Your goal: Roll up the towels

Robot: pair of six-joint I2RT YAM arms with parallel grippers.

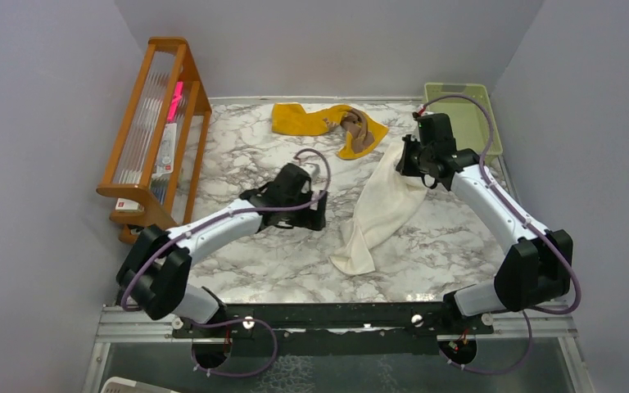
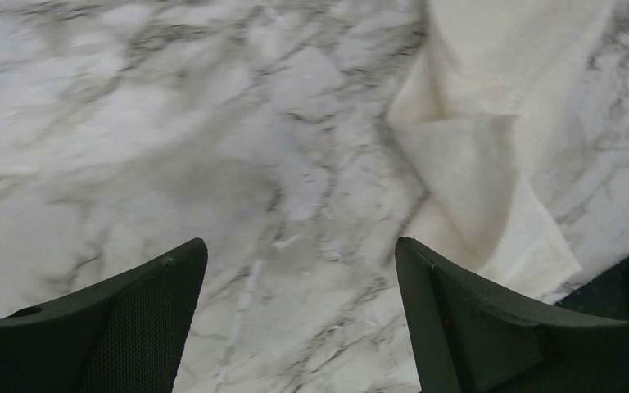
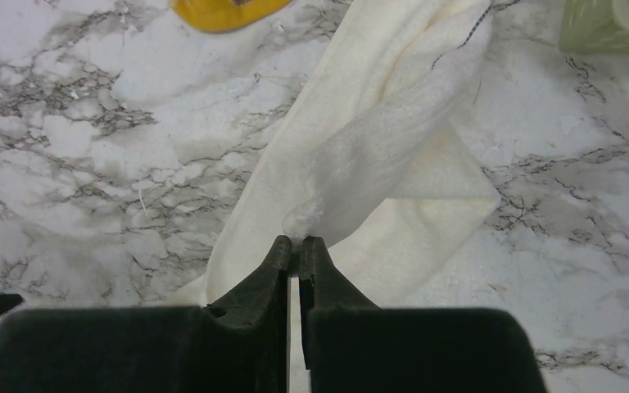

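A cream towel (image 1: 381, 209) lies crumpled in a long diagonal strip across the marble-patterned table. Near its upper end my right gripper (image 1: 404, 164) is shut on a bit of it; in the right wrist view the towel's bunched fabric (image 3: 360, 176) runs right up to the closed fingertips (image 3: 279, 250). My left gripper (image 1: 321, 211) stands open just left of the towel, with bare table between its fingers. From the left wrist view, the towel's folded lower end (image 2: 475, 176) lies beyond the right finger. A yellow and brown towel (image 1: 307, 120) rests loosely at the back.
At the back right stands a green basket (image 1: 498, 135), partly behind my right arm. A wooden rack (image 1: 128, 168) with clear panels lines the left side. Bare table (image 1: 254, 266) shows at the front left.
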